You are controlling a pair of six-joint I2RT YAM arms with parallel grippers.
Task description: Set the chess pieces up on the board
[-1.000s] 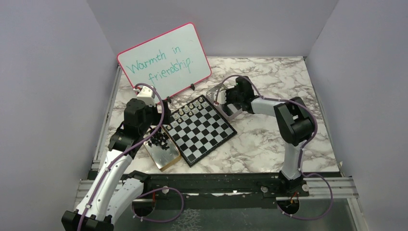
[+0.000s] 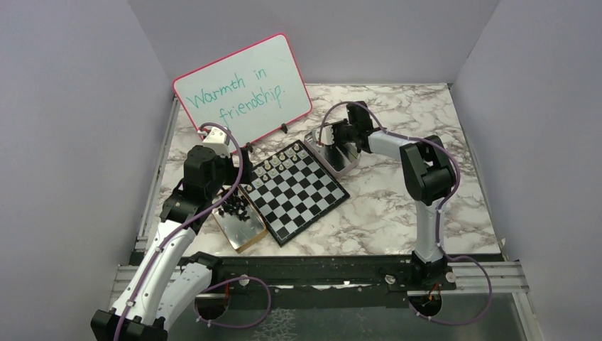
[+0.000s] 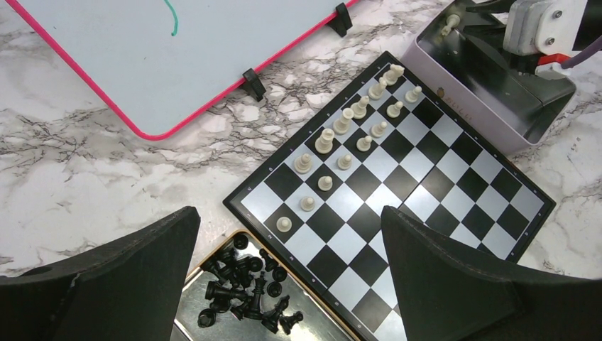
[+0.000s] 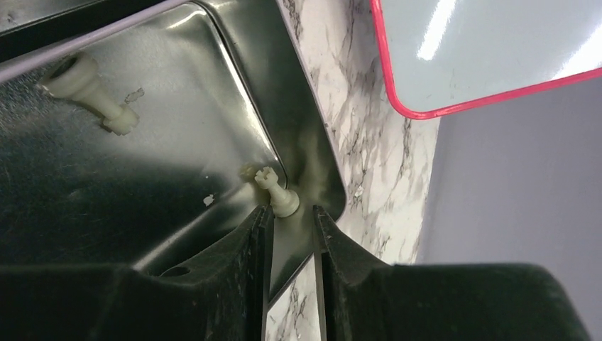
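Observation:
A chessboard (image 2: 298, 199) lies mid-table, with white pieces (image 3: 324, 141) standing along its upper-left side. Black pieces (image 3: 248, 291) lie jumbled in a metal tray at the lower left. A lilac-rimmed tray (image 3: 483, 106) beside the board holds a white rook (image 4: 280, 199) and a larger white piece (image 4: 89, 92), both lying down. My right gripper hangs over this tray with its fingers parted, just at the small rook in its wrist view, nothing seen held. My left gripper stands open above the board's left end, nothing between its fingers.
A whiteboard (image 2: 241, 92) with green writing stands at the back on black clips (image 3: 252, 85). Bare marble table (image 2: 419, 106) shows right of the lilac tray and in front of it. Grey walls enclose the sides and back.
My right arm has shifted slightly toward the back over the lilac tray. The left arm and the board's pieces look unchanged.

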